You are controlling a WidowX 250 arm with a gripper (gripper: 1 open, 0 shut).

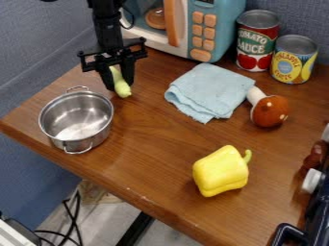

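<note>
My black gripper (113, 61) is at the back left of the table (154, 192), over a pale yellow-green elongated object (121, 85), perhaps a banana or corn. The object stands slightly tilted between or just under the fingers; whether they are shut on it is hard to tell. A steel pot (76, 123) with two handles lies just in front and left of it.
A blue cloth (209, 90), toy mushroom (267, 110) and yellow pepper (221, 171) are on the table. A microwave (202, 29) and two cans (256, 43) stand behind. Dark items (307, 211) line the right edge. The front middle is clear.
</note>
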